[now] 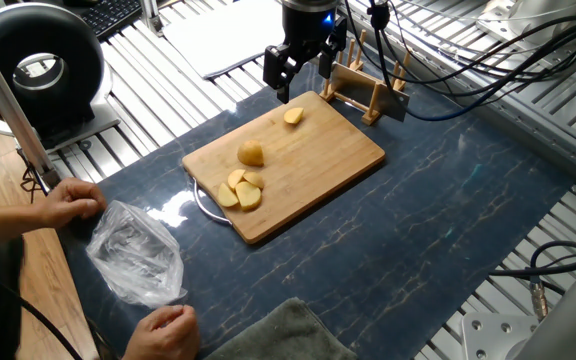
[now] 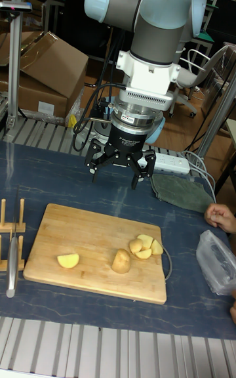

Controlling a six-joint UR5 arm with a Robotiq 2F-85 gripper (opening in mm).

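My gripper [image 1: 304, 80] hangs in the air with its fingers spread and nothing between them. In exterior view 3 the gripper [image 2: 115, 176] appears above the table, its fingertips pointing down. Below it a wooden cutting board [image 1: 318, 165] lies flat on the dark marbled table. One cut potato piece [image 1: 293, 116] sits alone on the board. A larger potato chunk [image 1: 251, 153] stands near the middle, and several potato pieces [image 1: 248, 194] are clustered by the handle end.
A wooden rack [image 1: 373, 100] with a knife [image 2: 12, 266] stands beside the board. Near the person's hands [image 1: 73, 201] lies a clear plastic bag [image 1: 136, 255]. A grey cloth [image 1: 283, 335] rests at the table edge. Bare table surrounds much of the board.
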